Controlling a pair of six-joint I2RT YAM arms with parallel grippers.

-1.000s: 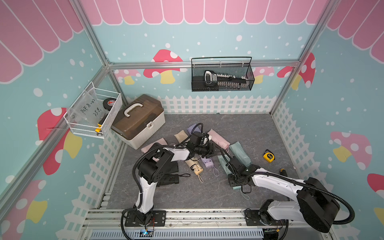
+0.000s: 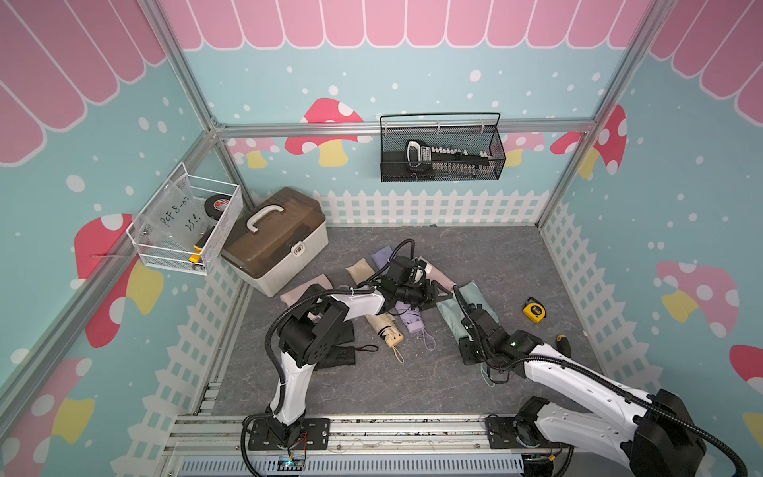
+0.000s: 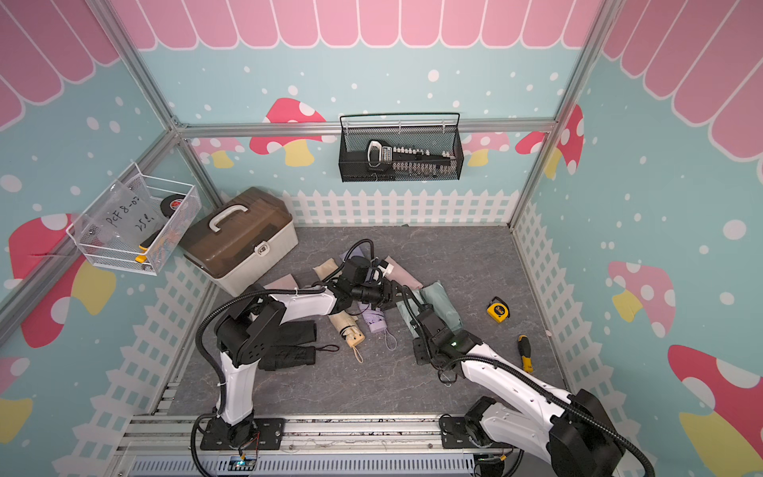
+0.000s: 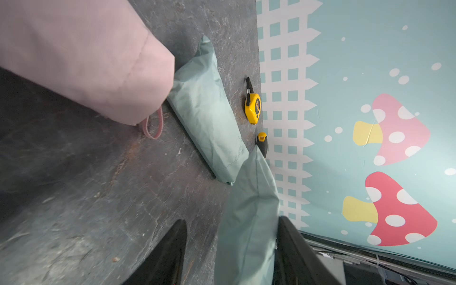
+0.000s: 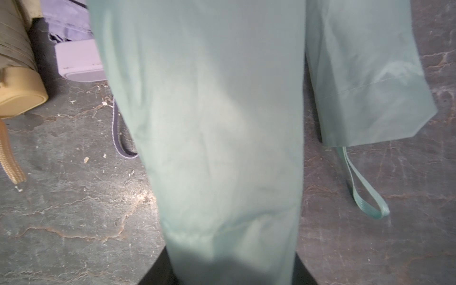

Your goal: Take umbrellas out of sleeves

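Observation:
My right gripper (image 2: 470,349) is shut on a mint umbrella sleeve (image 5: 223,118), which is raised toward the left gripper and fills much of the right wrist view. My open left gripper has the sleeve's tip (image 4: 251,190) between its fingers; contact is unclear. A second mint piece (image 4: 209,114) lies on the floor with a strap (image 5: 365,190). A pink sleeved umbrella (image 4: 109,71) lies near the left gripper. Lilac (image 5: 80,59) and beige (image 5: 21,92) umbrellas, and black ones (image 2: 334,356), lie center and left.
A yellow tape measure (image 2: 534,310) and a tool (image 2: 562,346) lie at right. A lidded box (image 2: 274,238) stands back left. Baskets (image 2: 441,155) hang on the walls. The front-middle floor and back right are clear.
The right gripper has lifted the mint sleeve up and rightward from a second ago. The left gripper has moved slightly up and right toward its tip.

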